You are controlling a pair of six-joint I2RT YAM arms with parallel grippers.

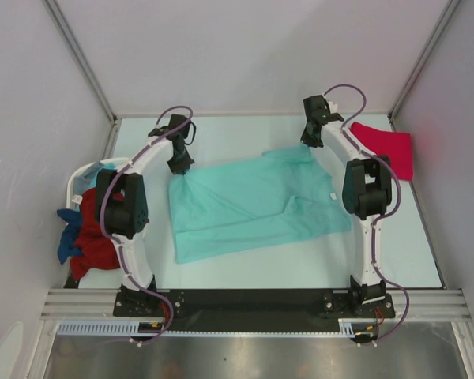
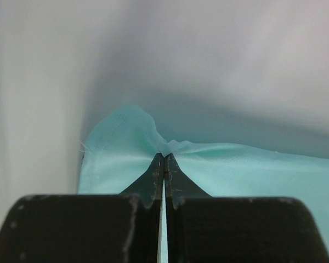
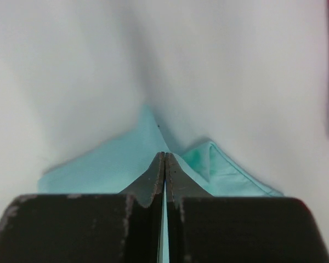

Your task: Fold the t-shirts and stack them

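A turquoise T-shirt (image 1: 237,205) lies spread across the white table, its lower part partly folded over. My left gripper (image 1: 183,166) is shut at its upper left corner, with the cloth (image 2: 115,148) pinched at the fingertips (image 2: 156,170). My right gripper (image 1: 308,140) is shut at the upper right corner; in the right wrist view the turquoise fabric (image 3: 115,164) reaches its tips, and whether any is held between them is hard to tell.
A red folded cloth (image 1: 379,150) lies at the back right. A white basket (image 1: 75,178) of red, blue and teal clothing stands at the left. The table (image 1: 229,134) is otherwise bare along the back and front.
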